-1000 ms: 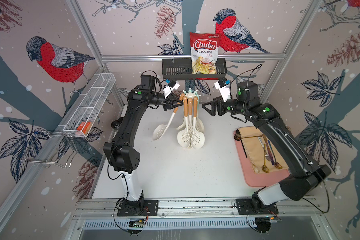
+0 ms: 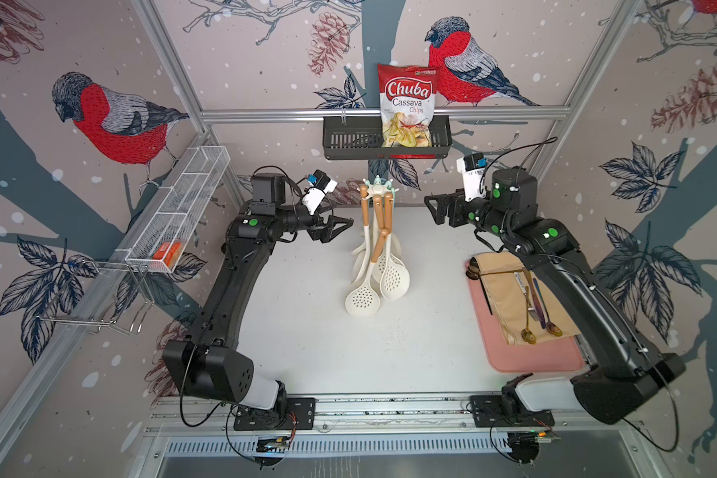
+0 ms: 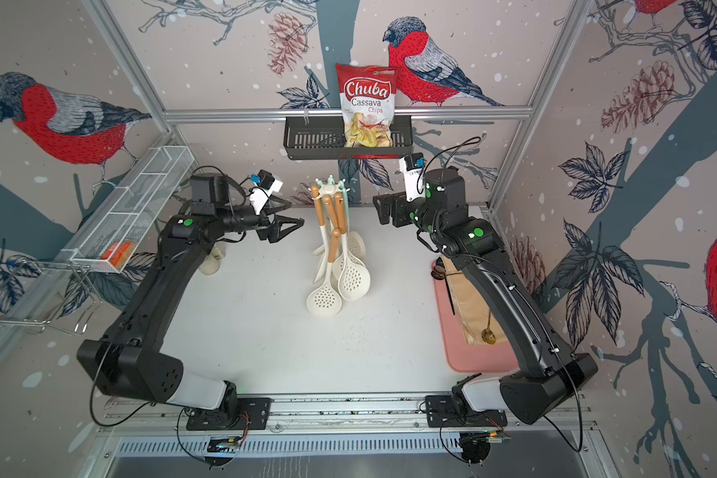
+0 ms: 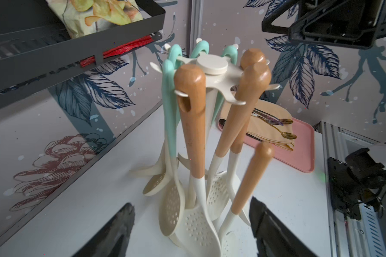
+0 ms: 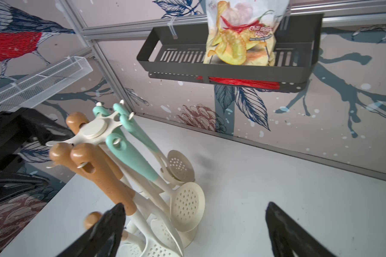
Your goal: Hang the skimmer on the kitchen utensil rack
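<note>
The utensil rack [image 4: 211,64] stands mid-table, with wooden- and mint-handled utensils on its hooks. A white slotted skimmer [image 2: 362,301] with a wooden handle [image 4: 252,175] sits low at the front, its handle top below the hooks and leaning; whether it touches anything for support besides the other utensils is unclear. My left gripper [image 2: 330,227] is open and empty, left of the rack. My right gripper [image 2: 436,207] is open and empty, right of it.
A black shelf with a chips bag [image 2: 406,107] hangs on the back wall. A pink tray [image 2: 486,350] with cutlery lies at the right. A wire shelf [image 2: 179,207] is on the left wall. The front table is clear.
My left gripper moved left, away from the rack; my right gripper rose and moved right. The skimmer swung from the left toward the front, and its handle now sits lower than the others.
</note>
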